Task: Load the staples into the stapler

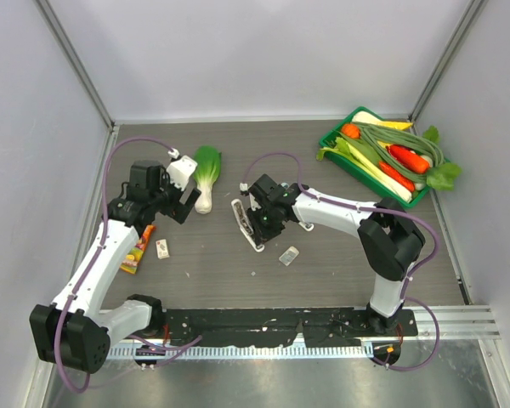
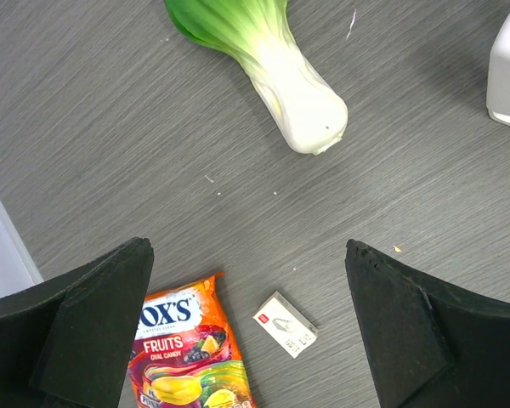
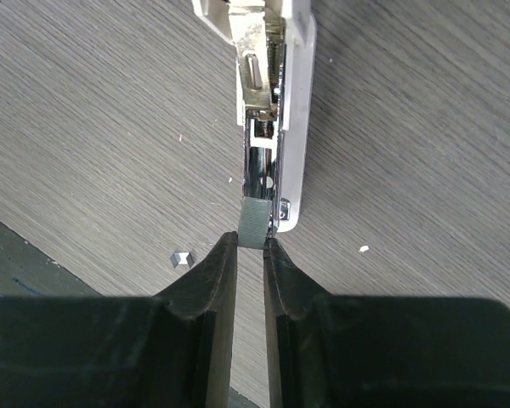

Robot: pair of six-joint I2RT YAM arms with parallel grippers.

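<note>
The white stapler (image 1: 256,243) lies opened on the table, partly covered by my right arm in the top view. In the right wrist view its metal magazine (image 3: 259,161) runs toward my right gripper. The fingers of that gripper are closed on a grey strip of staples (image 3: 254,219), whose far part lies over the magazine's near end; how deep it sits cannot be told. My left gripper stands open above the table at the left, nothing between its fingers. The stapler's end (image 2: 503,72) shows at the right edge of the left wrist view.
A small staple box (image 1: 161,249) lies near a snack bag (image 2: 191,344). A pale pack (image 1: 289,256) and a tiny loose piece (image 3: 181,258) are near the stapler. Behind lies a bok choy (image 1: 206,178); a green vegetable basket (image 1: 365,177) stands back right. The table's front middle is clear.
</note>
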